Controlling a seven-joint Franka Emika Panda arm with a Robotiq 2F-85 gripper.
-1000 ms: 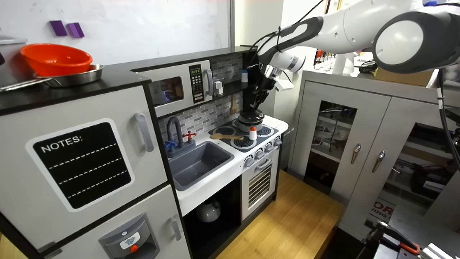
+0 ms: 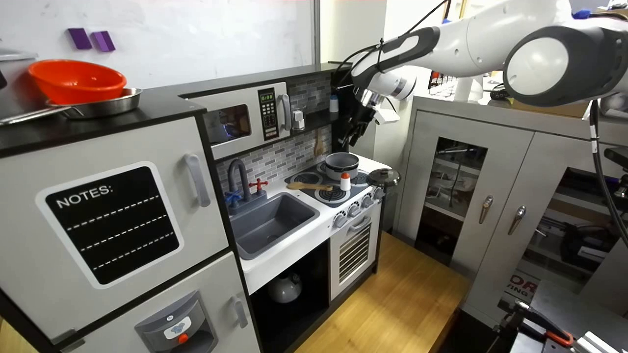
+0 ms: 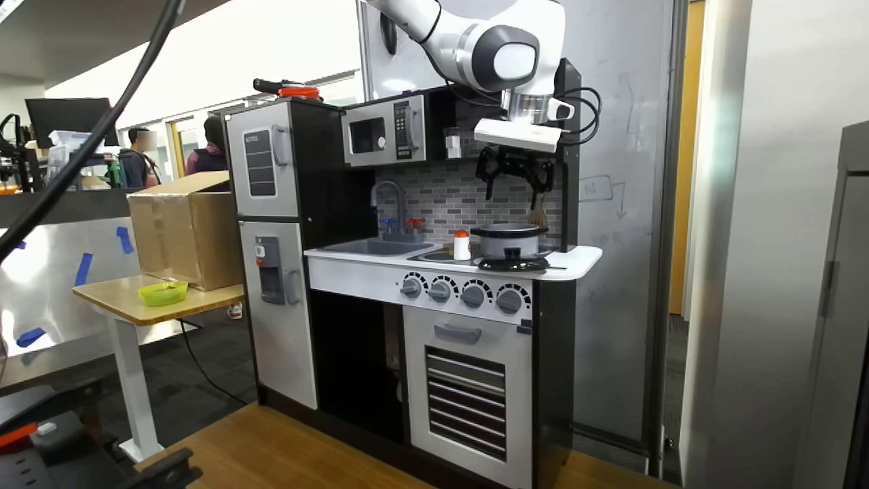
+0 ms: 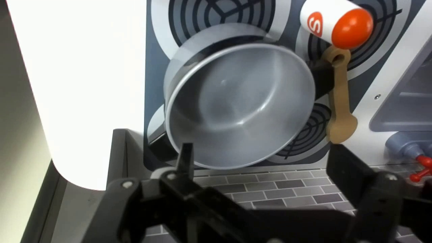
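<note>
A grey pot (image 4: 239, 105) stands uncovered on the toy stove, its empty inside showing in the wrist view. Its dark, shiny lid (image 2: 383, 177) is off it, at the front right edge of the stovetop. In exterior view 2 the lid (image 3: 513, 264) appears in front of the pot's base; whether it rests there or is still moving I cannot tell. Above the pot hangs my gripper (image 3: 512, 197), open, with nothing between its spread fingers. The wrist view does not show the lid.
A white shaker with a red cap (image 4: 336, 22) and a wooden spoon (image 4: 341, 101) lie close to the pot. Beside the stove is the grey sink (image 2: 274, 223). The tiled backsplash (image 4: 279, 188) is close behind, and the countertop's right end (image 4: 81, 81) is bare.
One second ago the lid was on the pot with my gripper down at it. Now the lid is at the stove's front right edge, and the gripper is slightly higher.
</note>
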